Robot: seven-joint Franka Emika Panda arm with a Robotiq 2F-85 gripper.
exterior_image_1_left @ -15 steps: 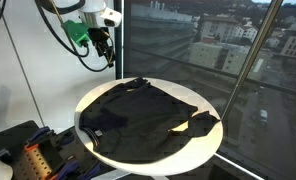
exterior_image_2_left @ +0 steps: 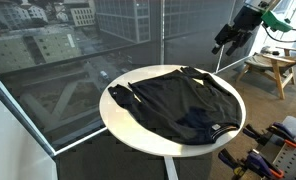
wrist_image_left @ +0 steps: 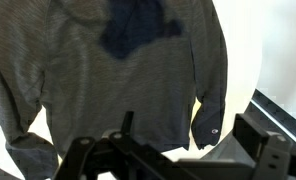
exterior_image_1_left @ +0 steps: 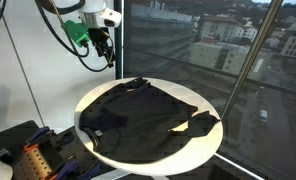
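Note:
A dark long-sleeved garment (exterior_image_1_left: 148,112) lies spread over a white round table (exterior_image_1_left: 188,158), its sleeves reaching toward the edge. From above, the wrist view shows the body of the cloth (wrist_image_left: 108,80) mostly flat, with a sleeve on either side and a darker patch near the top. The right sleeve ends in a cuff (wrist_image_left: 208,128) close to the table's rim. High over the table hangs my gripper (exterior_image_2_left: 226,45), clear of the cloth. Its fingers are open, with nothing held between them.
Large windows (exterior_image_1_left: 188,60) stand behind the table. A wooden chair (exterior_image_2_left: 270,68) is beyond the arm's side. Cables and dark equipment (exterior_image_2_left: 256,163) sit by the robot base near the table edge. Narrow bare strips of tabletop surround the garment.

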